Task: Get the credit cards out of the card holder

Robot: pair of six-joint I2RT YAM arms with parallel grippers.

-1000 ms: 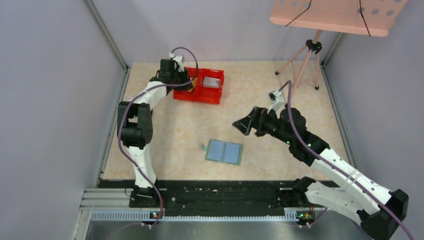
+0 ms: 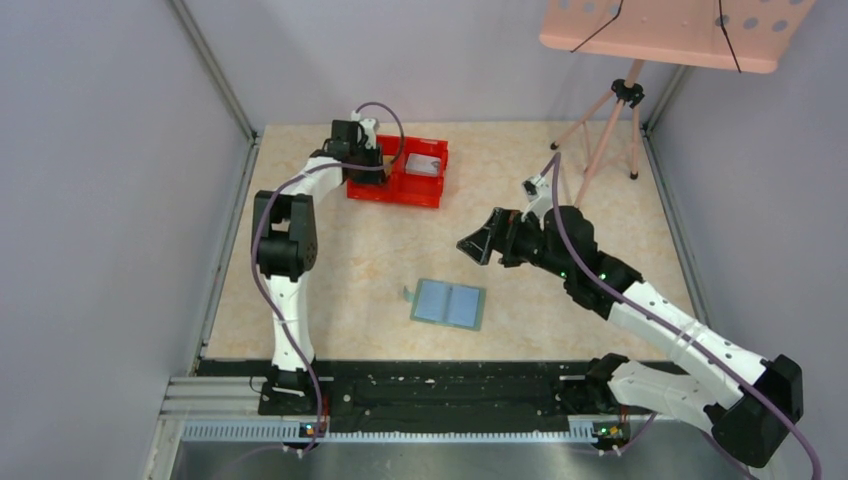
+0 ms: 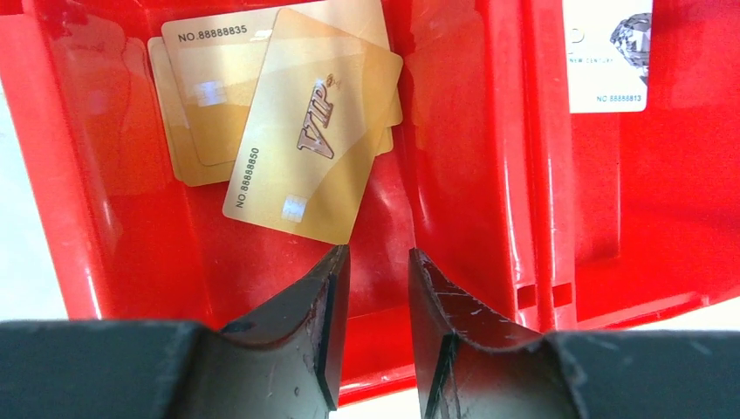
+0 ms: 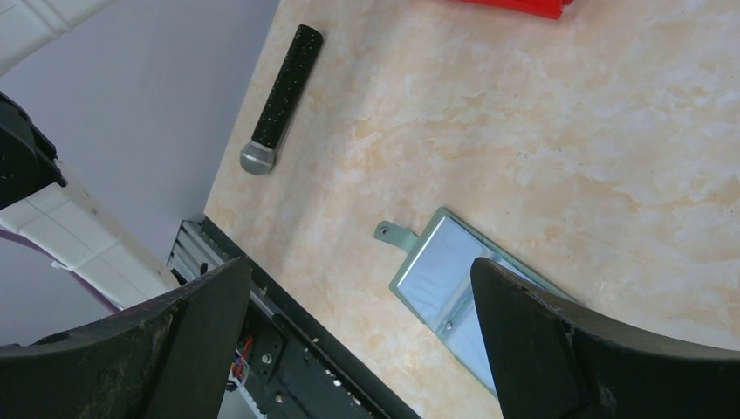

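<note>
A red two-compartment tray (image 2: 412,190) stands at the back left of the table. Several gold cards lie overlapping in its left compartment; on top is a VIP card (image 3: 305,131). A white card (image 3: 606,57) rests in the right compartment. My left gripper is partly open over the left compartment; the VIP card's lower corner shows close to its left fingertip, and nothing is held between the fingers. Near the front middle lies a flat green-edged card holder (image 2: 447,304) with two pale panels. My right gripper is open and empty, above and right of the holder.
A microphone (image 4: 286,100) lies on the table's left side, visible only in the right wrist view. At the back right stands a pink tripod stand (image 2: 598,135). The tray's divider (image 3: 532,175) rises beside the left gripper. Table space right of the tray is clear.
In the top view, the left arm has shifted a little to the right over the tray. The right arm has drifted slightly left. The tray and holder have stayed put.
</note>
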